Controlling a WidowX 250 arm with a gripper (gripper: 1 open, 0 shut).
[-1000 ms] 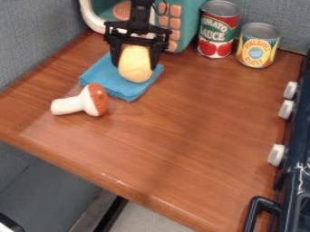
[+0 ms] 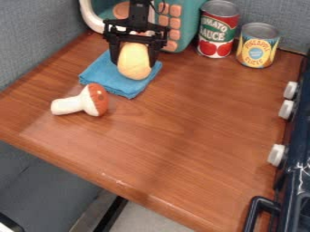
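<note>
My black gripper (image 2: 134,45) is at the top centre, directly over a pale yellow, potato-like oval object (image 2: 134,64) standing above a folded blue cloth (image 2: 112,84). The fingers surround the object's upper part; whether they are shut on it is unclear. A white toy mushroom with an orange-red cap (image 2: 94,100) lies on the wooden table left of the cloth.
A tomato sauce can (image 2: 217,32) and a yellow-labelled can (image 2: 256,45) stand at the back. A teal toy appliance (image 2: 182,23) sits behind the gripper. A dark stove-like unit (image 2: 292,163) lines the right edge. The table's middle and front are clear.
My gripper and the yellow object sit very slightly higher and to the left than a second ago; little else differs.
</note>
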